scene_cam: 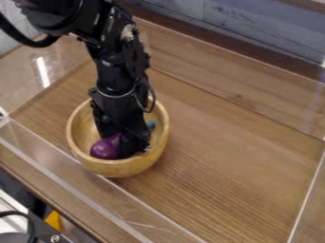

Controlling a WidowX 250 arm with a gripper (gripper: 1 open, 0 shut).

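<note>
A yellow wooden bowl [118, 167] sits on the left part of the table. Inside it lies a round purple object [105, 147]. My black gripper [124, 142] reaches down from the top into the bowl, over and against the purple object, with its fingertips largely hidden; it looks closed around that object, though the contact is partly hidden. A small teal item [151, 126] shows at the bowl's right inside.
The wooden table [241, 152] is clear to the right of the bowl. A pale wall stands along the back. The table's left edge runs close by the bowl, with clutter below it at the lower left.
</note>
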